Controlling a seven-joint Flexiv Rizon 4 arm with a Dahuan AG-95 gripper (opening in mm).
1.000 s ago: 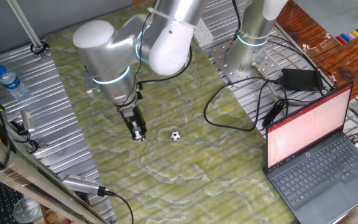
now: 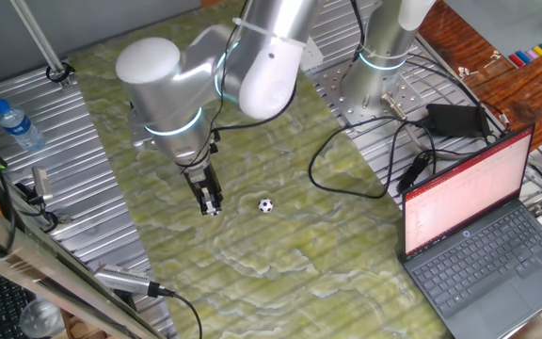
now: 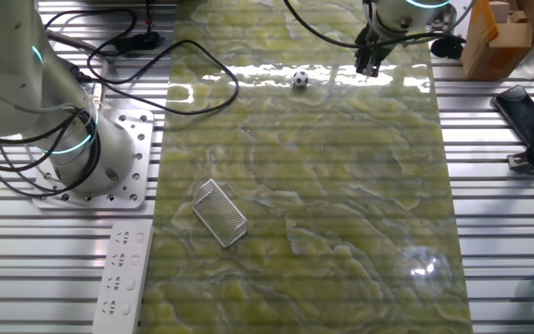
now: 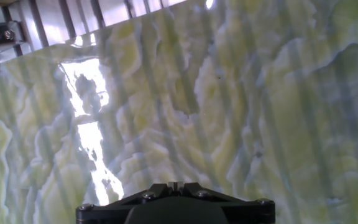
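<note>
A small black-and-white ball (image 2: 266, 205) rests on the green marbled mat (image 2: 280, 273) in exterior view 1. My gripper (image 2: 212, 209) hangs over the mat to the left of the ball, apart from it. Exterior view 2 has the ball (image 3: 300, 79) near the far end, with the gripper (image 3: 367, 70) to its right. A flat metal grater (image 3: 220, 212) lies on the mat in that same view. In the wrist view, the gripper is shut, its fingertips meeting with nothing visible between them. Neither ball nor grater appears there.
An open laptop (image 2: 473, 231) stands on the right. A black cable (image 2: 313, 169) loops from the base side onto the mat. The power strip (image 3: 122, 278) lies along the mat's edge, and a water bottle (image 2: 19, 125) stands at left. Much of the mat is bare.
The arm's wrist and forearm have shifted slightly to the right, while the fingertips stay at almost the same spot. The ball has not moved.
</note>
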